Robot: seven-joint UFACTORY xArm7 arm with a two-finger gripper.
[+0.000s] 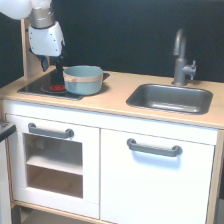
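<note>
A blue-green pot [86, 81] stands upright on the dark stove [45, 85], towards its right side, beside a glowing red burner ring. My gripper [55, 67] points down over the stove at the pot's left side, with its dark fingers close to the rim and the left handle. It is too small and dark to tell whether the fingers touch the pot or how far apart they are.
A metal sink [168, 97] with a tall faucet [180, 58] lies at the right of the wooden counter [115, 90]. White cabinet doors [155, 180] with grey handles are below. Clear counter lies between stove and sink.
</note>
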